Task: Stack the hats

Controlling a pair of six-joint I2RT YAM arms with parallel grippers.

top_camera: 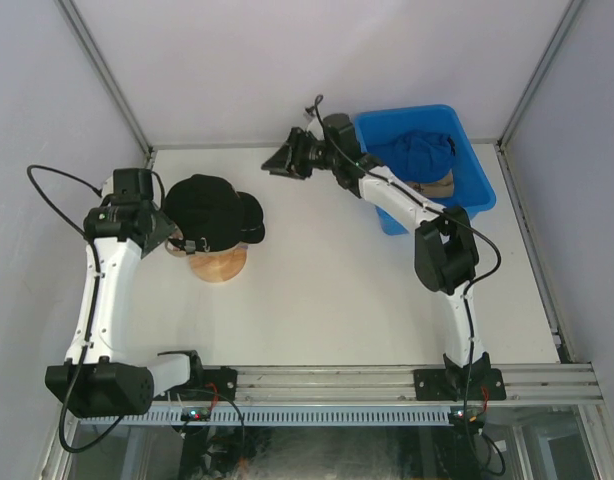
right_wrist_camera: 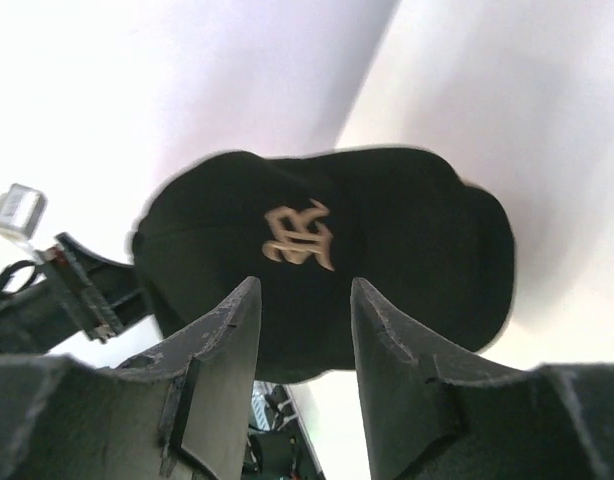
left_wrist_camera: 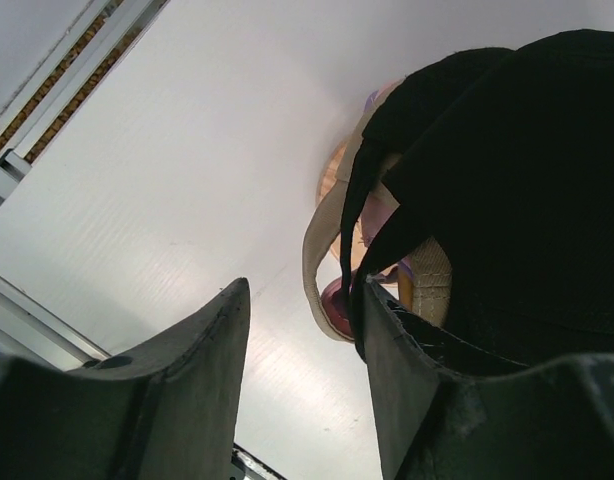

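Observation:
A black cap (top_camera: 202,212) sits on a head-shaped stand with a round wooden base (top_camera: 219,264) at the left of the table, its brim to the right. Below its back strap, the left wrist view shows a beige band (left_wrist_camera: 325,250). At the cap's left edge, my left gripper is open; its right finger (left_wrist_camera: 379,335) is by the black strap, and nothing is clamped. My right gripper is part open and empty, up and right of the cap in the top view. In its wrist view the cap's embroidered front (right_wrist_camera: 299,238) lies beyond the fingers.
A blue bin (top_camera: 377,128) stands at the back right, holding a blue cap (top_camera: 419,155) and a tan cap (top_camera: 442,187). My right forearm passes over its left edge. The table's middle and front (top_camera: 327,300) are clear.

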